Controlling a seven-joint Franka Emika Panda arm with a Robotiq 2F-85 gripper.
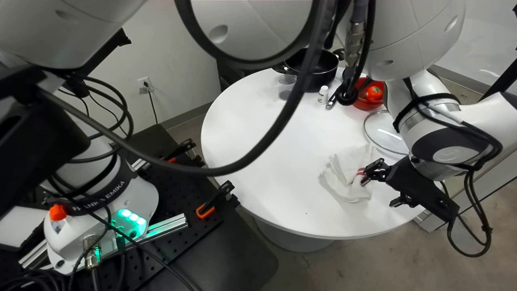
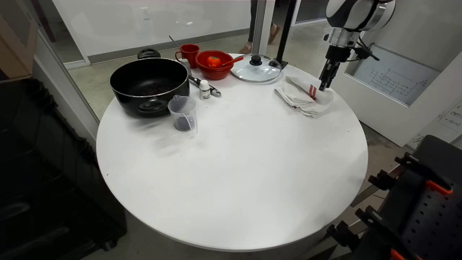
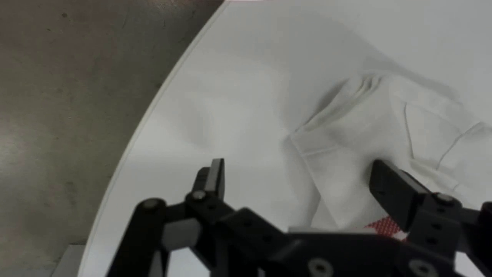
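Note:
A white cloth with red stripes point(image 2: 303, 96) lies folded and rumpled near the table's edge. My gripper point(image 1: 379, 188) is low over that side of the table, its fingers spread wide. In the wrist view, one of its fingers point(image 3: 392, 191) hangs over the cloth point(image 3: 355, 147) close to the red stripe, while the other is above bare table beyond the cloth's side. Nothing is held between them. Whether the finger over the cloth touches it, I cannot tell. In exterior view 2 the gripper point(image 2: 325, 82) reaches down at the cloth's outer end.
A glass lid point(image 2: 256, 71), red bowls with a tomato point(image 2: 215, 65), a red mug point(image 2: 189, 54), a black pot point(image 2: 149, 84), a white bottle point(image 2: 204, 90) and a clear measuring cup point(image 2: 182, 115) stand along the far side. The table's middle is bare point(image 2: 242, 164).

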